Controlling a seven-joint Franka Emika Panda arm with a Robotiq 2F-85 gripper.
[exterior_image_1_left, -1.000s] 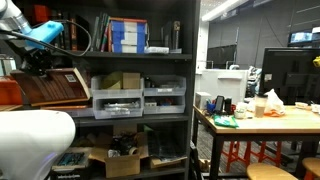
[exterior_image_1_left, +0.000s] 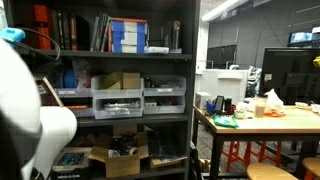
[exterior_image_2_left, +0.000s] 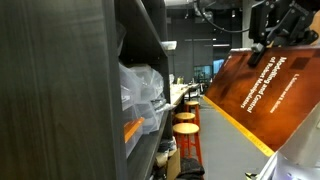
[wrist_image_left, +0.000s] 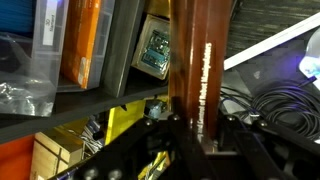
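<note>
A reddish-brown book (exterior_image_2_left: 262, 92) with white lettering, "Modeling and Control of Robot Manipulators", hangs tilted in the air at the right of exterior view 2. Its upper edge is at my gripper (exterior_image_2_left: 270, 40), which is shut on it. Seen from the wrist, the book's spine (wrist_image_left: 207, 70) runs down the middle and enters between the dark fingers at the bottom; the fingertips hide part of the book. In exterior view 1 the blue-marked arm (exterior_image_1_left: 12, 35) is at the left edge, and the book is hard to make out there.
A dark shelf unit (exterior_image_1_left: 190, 70) carries upright books (exterior_image_1_left: 128, 36), clear plastic drawers (exterior_image_1_left: 118, 105) and, below, a cardboard box (exterior_image_1_left: 120, 155). A wooden table (exterior_image_1_left: 270, 122) with clutter stands to the right, with stools (exterior_image_2_left: 187, 128) along the aisle.
In exterior view 1 the arm has moved left toward the frame edge. The brown book, plain beside the drawers a second ago, has gone left with it and mostly out of sight.
</note>
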